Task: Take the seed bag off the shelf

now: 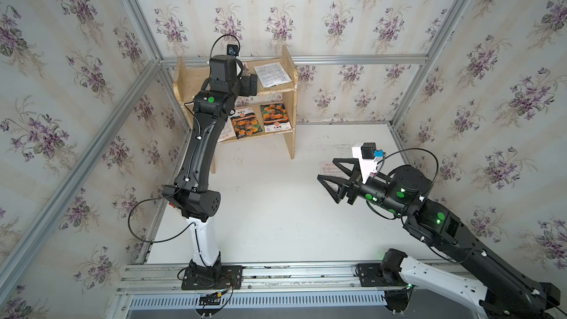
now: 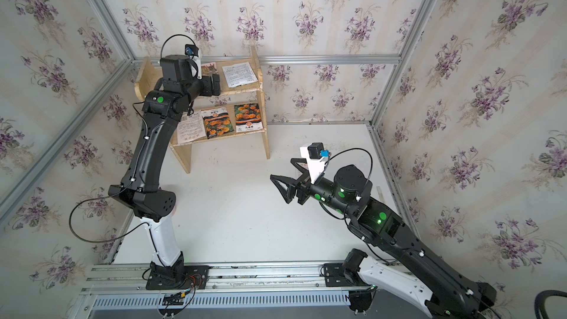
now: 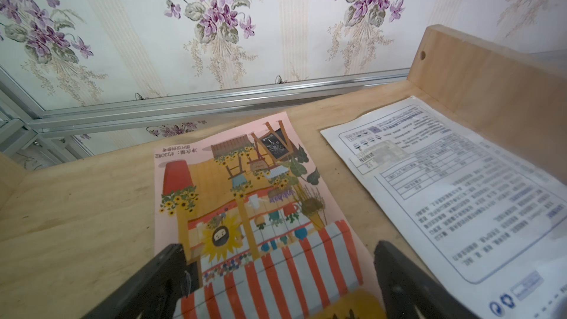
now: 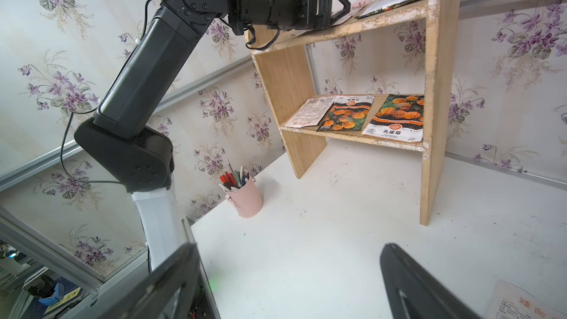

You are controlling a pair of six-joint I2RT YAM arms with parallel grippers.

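Observation:
A pink seed bag (image 3: 260,212) printed with a garden stall and a red-striped awning lies flat on the upper board of the wooden shelf (image 4: 434,112). My left gripper is open at the front of that board. In the left wrist view its blurred fingers (image 3: 154,280) flank the bag's near end, with nothing gripped between them. To the right of the pink bag a white printed bag (image 3: 460,200) lies face down. My right gripper (image 1: 329,178) stands open over the table, far from the shelf and empty.
Orange-flower bags (image 4: 348,112) and a printed sheet (image 4: 311,111) lie on the lower board. A pink pen cup (image 4: 245,199) stands on the table left of the shelf. Another printed paper (image 4: 516,302) rests on the table's right side; the middle is clear.

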